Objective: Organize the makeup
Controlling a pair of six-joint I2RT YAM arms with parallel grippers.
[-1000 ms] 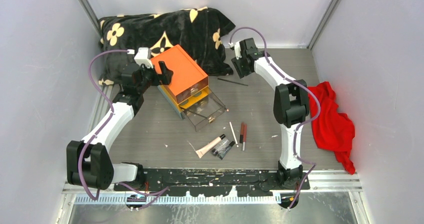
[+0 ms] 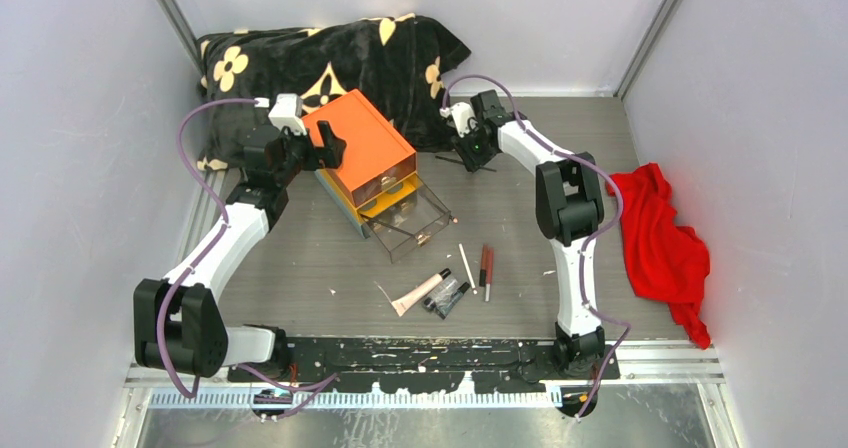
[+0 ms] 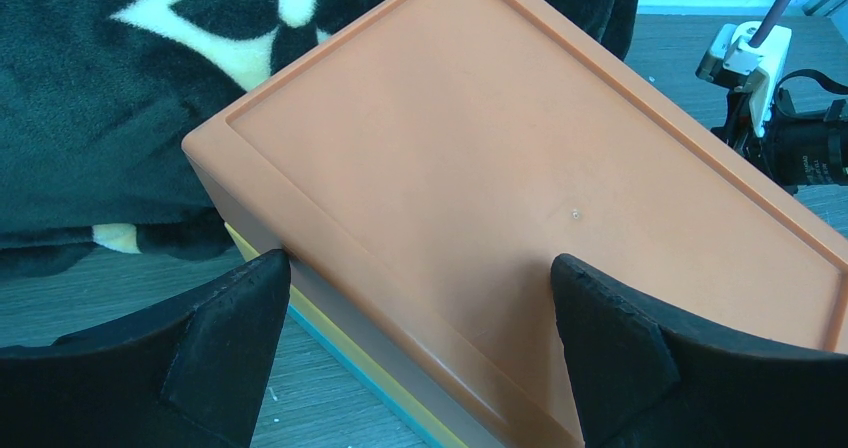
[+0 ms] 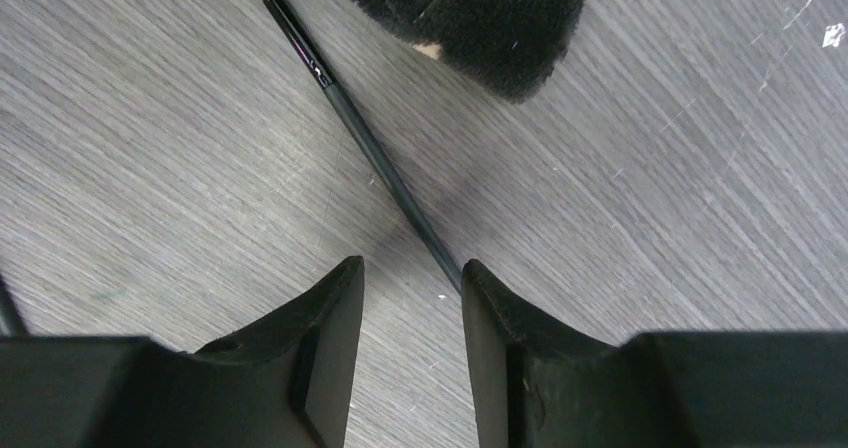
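An orange-topped organizer box (image 2: 360,138) stands with its clear lower drawer (image 2: 410,238) pulled out, a dark stick inside. My left gripper is at the box's top left, fingers apart, over the lid's edge. My right gripper is part open above a thin black brush (image 4: 385,168) on the floor, nothing visible gripped; the brush runs toward the right finger's tip. Below the box lie a cream tube (image 2: 420,292), a small dark tube (image 2: 450,300), a white stick (image 2: 466,266) and red-brown lip products (image 2: 488,268).
A black floral blanket (image 2: 260,68) is bunched along the back wall, reaching near the brush. A red cloth (image 2: 655,238) lies at the right side. The floor between the drawer and red cloth is mostly clear.
My right gripper has moved left and down over the black brush. My left arm and the objects have stayed still.
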